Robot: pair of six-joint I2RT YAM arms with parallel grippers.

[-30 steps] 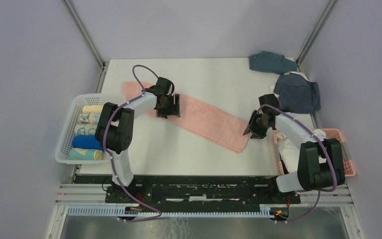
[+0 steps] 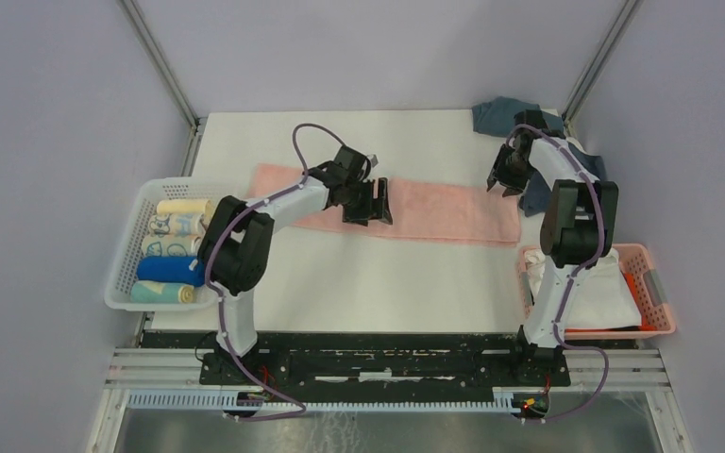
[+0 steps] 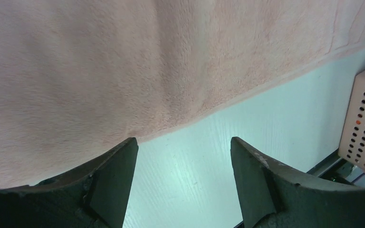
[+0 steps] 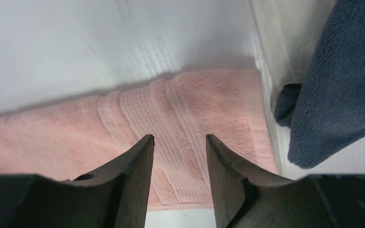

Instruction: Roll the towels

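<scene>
A long pink towel [image 2: 444, 212] lies stretched across the white table, folded lengthwise, with ridged bands near its right end [image 4: 180, 133]. My left gripper [image 2: 374, 200] is over its middle, open, with only towel and table [image 3: 190, 185] between and below its fingers. My right gripper [image 2: 503, 179] is over the upper right end of the towel, part open; nothing shows held between its fingers.
At left a white basket [image 2: 123, 250] holds several rolled towels. Dark blue towels [image 2: 514, 115] lie at the back right, close to the pink towel's end. A pink basket [image 2: 656, 297] with white cloth stands at front right. The table's front middle is clear.
The towel's right end has moved back and right, so it lies straighter. My right gripper moved back and right; my left gripper shifted right.
</scene>
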